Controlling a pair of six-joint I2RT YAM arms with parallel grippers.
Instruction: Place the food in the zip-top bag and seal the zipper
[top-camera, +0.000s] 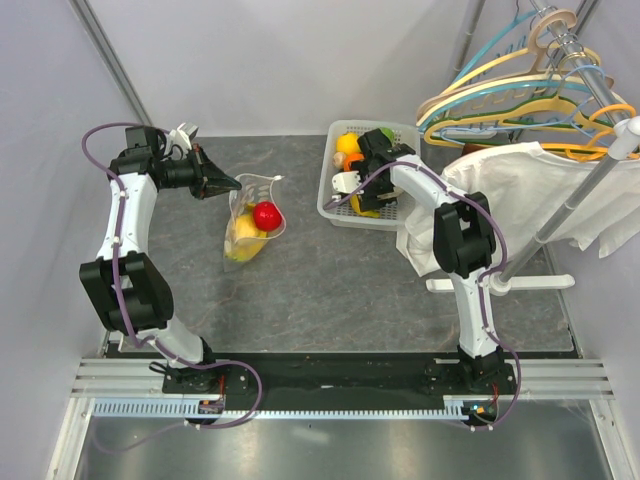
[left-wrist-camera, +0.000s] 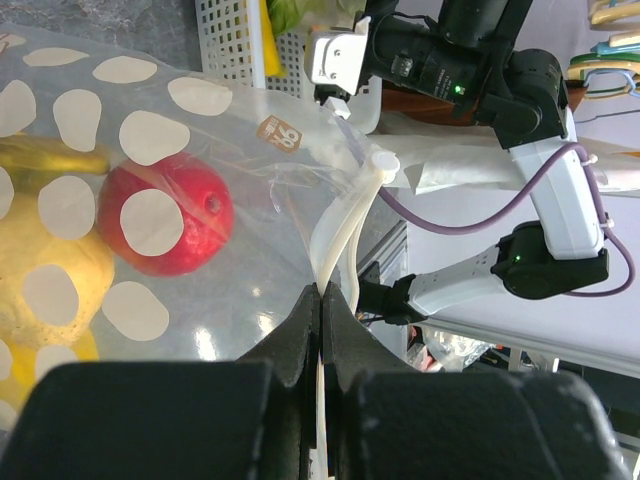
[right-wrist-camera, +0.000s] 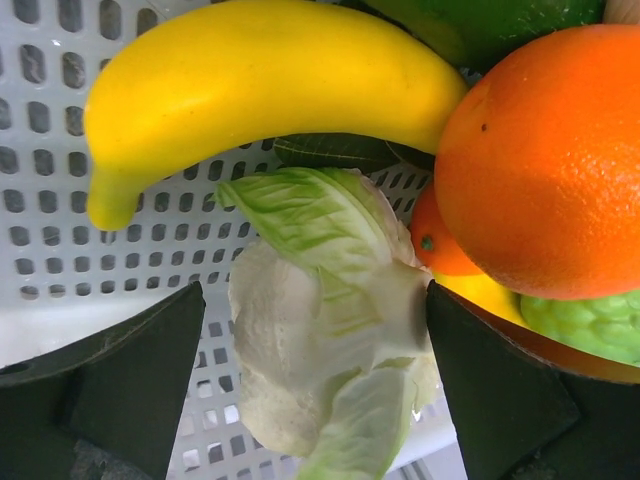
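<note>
The clear bag (top-camera: 250, 220) holds a red fruit (left-wrist-camera: 170, 215) and yellow food (left-wrist-camera: 60, 270). My left gripper is shut on the bag's rim. In the white basket (top-camera: 335, 215), my right gripper is open, low over a pale cabbage (right-wrist-camera: 320, 330), its fingers either side of it. A banana (right-wrist-camera: 260, 70), an orange (right-wrist-camera: 550, 160), a smaller orange fruit (right-wrist-camera: 440, 235) and green produce (right-wrist-camera: 480, 20) lie round it. From the top view, the right arm hides much of the basket's contents.
Hangers (top-camera: 500, 90) and white garments (top-camera: 560, 190) on a rack stand at the right, close beside the basket and right arm. The grey tabletop (top-camera: 340, 290) is clear in front of bag and basket.
</note>
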